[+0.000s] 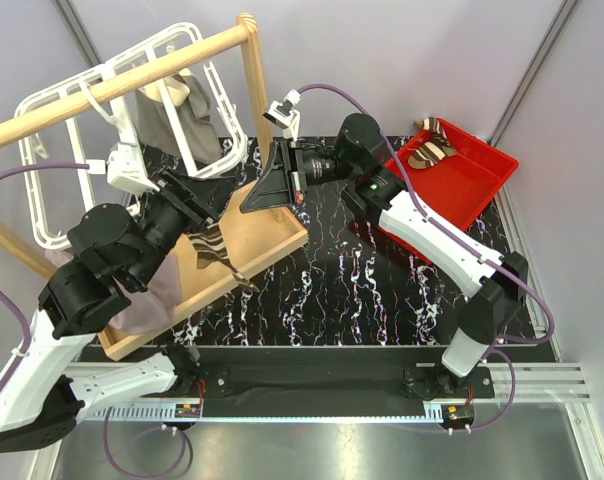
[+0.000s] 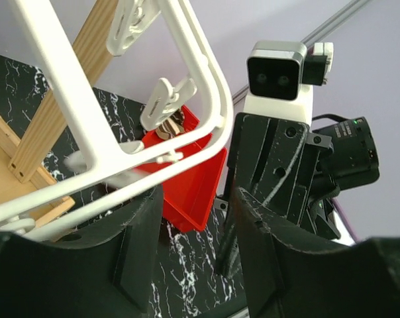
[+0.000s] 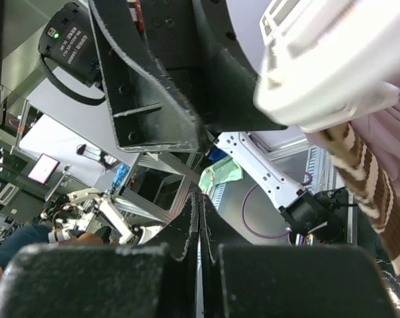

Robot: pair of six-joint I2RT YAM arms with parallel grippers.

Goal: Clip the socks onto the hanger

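Note:
A brown-and-cream striped sock (image 1: 212, 247) hangs below the front edge of the white hanger (image 1: 225, 100). In the right wrist view the sock's upper end (image 3: 342, 142) meets a white clip (image 3: 359, 111); the clip's grip on it is hard to make out. My left gripper is open beside the hanger's corner, nothing between its fingers. To the right of the hanger, my right gripper is shut with nothing showing between its fingertips. Another striped sock (image 1: 432, 152) lies in the red tray (image 1: 462, 195).
A wooden frame (image 1: 172, 63) carries the hanger above its base. Grey cloth (image 1: 190, 115) hangs at the back and pink cloth (image 1: 154, 300) at the front left. Both grippers are close together. The black marbled table (image 1: 352, 300) is clear between the wooden frame and the red tray.

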